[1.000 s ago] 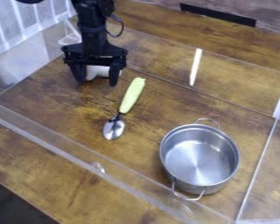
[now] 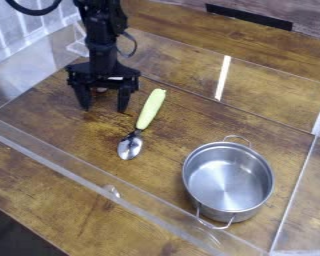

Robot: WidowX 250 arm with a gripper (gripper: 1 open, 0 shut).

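Observation:
The black gripper (image 2: 103, 90) is lowered near the wooden floor at the upper left, its fingers open. A spoon with a pale yellow-green handle (image 2: 152, 106) and metal bowl lies to its right, apart from it. A steel pot (image 2: 227, 183) with two handles sits at the lower right. What lies under or behind the gripper is hidden.
Clear plastic walls (image 2: 149, 200) border the wooden work area along the front and sides. The middle right and lower left of the floor are clear.
The gripper has moved slightly down. A white object that showed behind it earlier is now hidden. The spoon and pot have not moved.

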